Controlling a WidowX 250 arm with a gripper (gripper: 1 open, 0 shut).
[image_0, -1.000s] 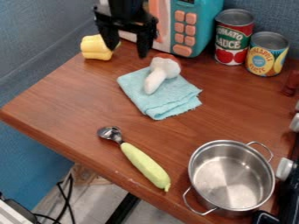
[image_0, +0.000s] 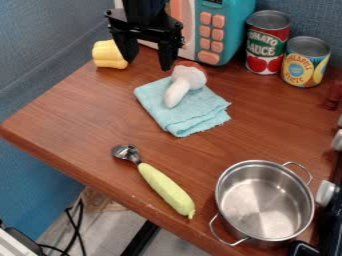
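My black gripper (image_0: 146, 58) hangs at the top of the view with its fingers apart and nothing seen between them. To its lower left sits a yellow object (image_0: 110, 55). Below and right of it, a white mushroom-like toy (image_0: 179, 88) with a pinkish top lies on a folded light blue cloth (image_0: 193, 113). A spoon or scoop with a dark-silver head (image_0: 126, 153) and long pale yellow handle (image_0: 170, 187) lies near the front left. A steel pot (image_0: 263, 200) stands at the front right.
A teal toy microwave (image_0: 222, 22), a tomato sauce can (image_0: 266, 42) and a yellow can (image_0: 306, 62) line the back. Small items and a dark object crowd the right edge. The wooden table (image_0: 74, 125) is clear at left.
My gripper has moved slightly down over the last second. The objects on the table look unchanged.
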